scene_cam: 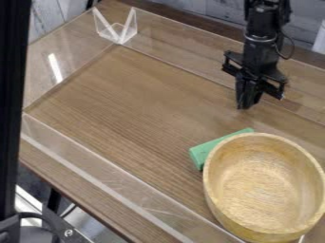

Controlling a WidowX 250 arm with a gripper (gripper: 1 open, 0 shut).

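The black robot gripper [248, 95] hangs low over the wooden table at the upper right, its fingers close together and pointing down. Nothing shows held between them, though the dark fingertips are small and hard to make out. Toward the front right stands a large tan round bowl [261, 190], with a green block [208, 148] lying beside it on its upper-left side, partly hidden by the bowl.
The table [127, 109] is bare across its middle and left. A clear plastic piece [117, 28] stands near the back left corner. Dark cables and hardware [32, 228] occupy the lower-left edge outside the table.
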